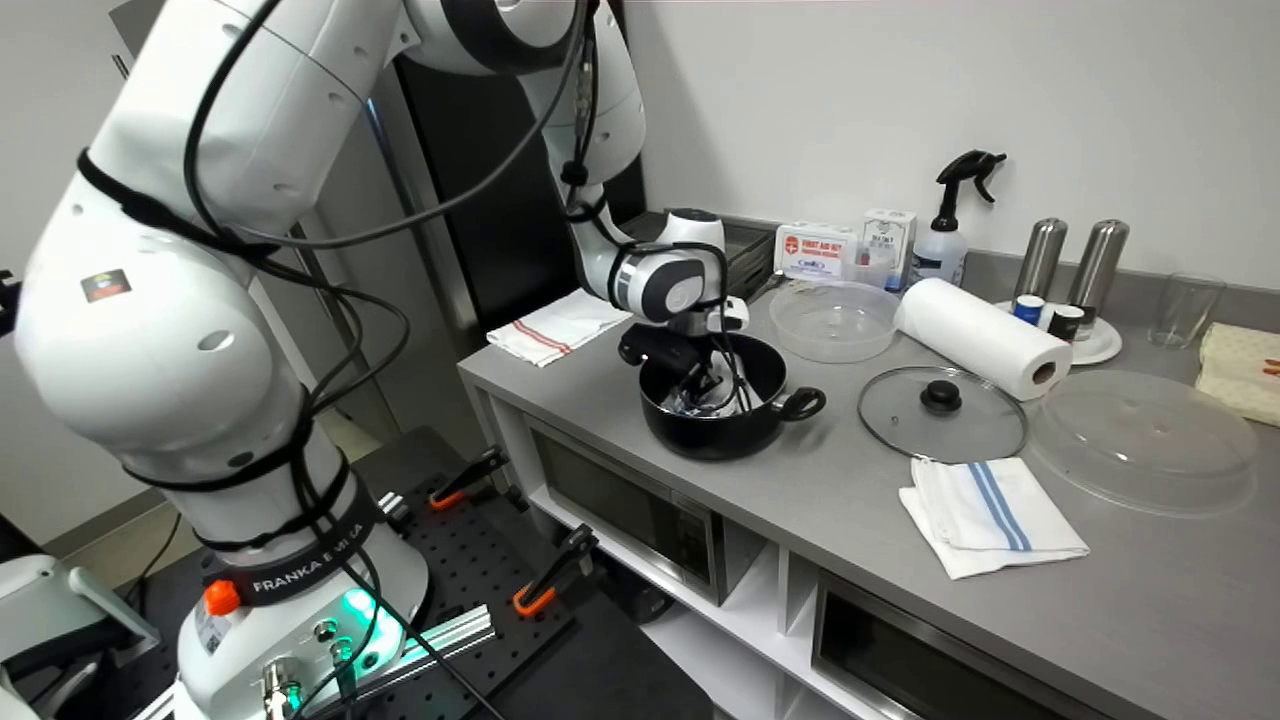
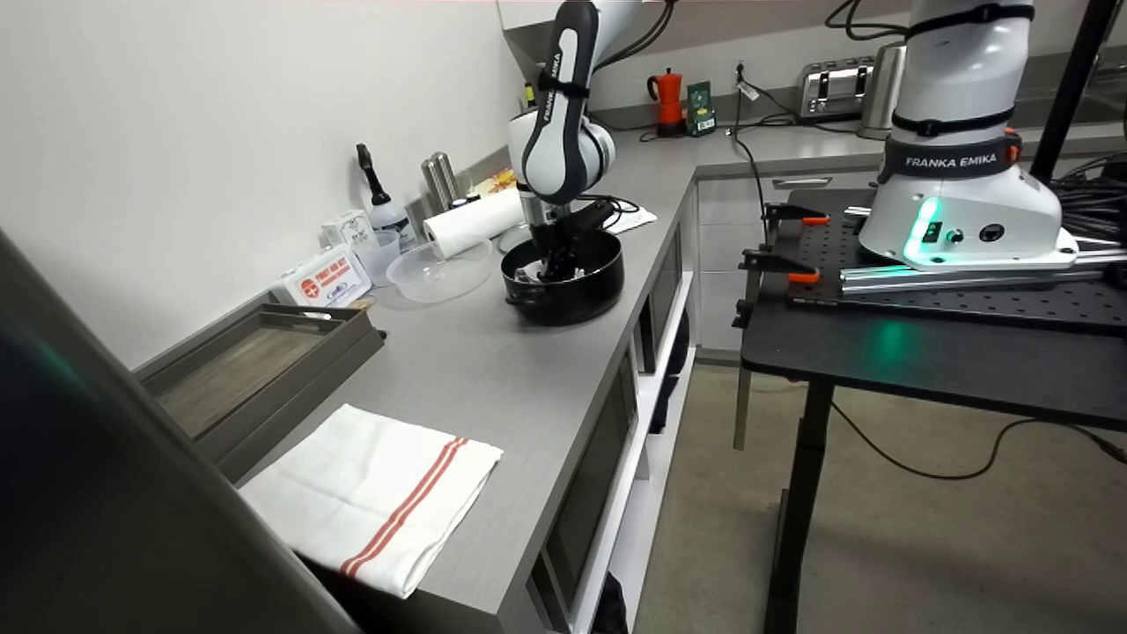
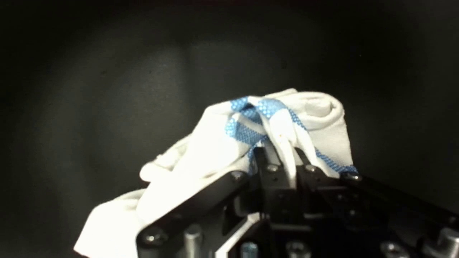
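A black pot (image 1: 720, 438) stands on the counter, its side handle toward the right in exterior view 1. Down inside it is my gripper, shut on a fold of a white cloth with blue stripes (image 3: 206, 142). The wrist view shows the bunched cloth against the pot's dark inside, with a pinched fold rising between my fingers. In exterior view 2 the pot (image 2: 592, 291) hides most of the cloth.
Right of the pot lie a glass lid (image 1: 894, 414), a folded blue-striped towel (image 1: 990, 516) and a paper towel roll (image 1: 984, 336). A clear plastic bowl (image 1: 828, 324) sits behind. A red-striped towel (image 2: 380, 497) lies near the counter's end, with bare counter between it and the pot.
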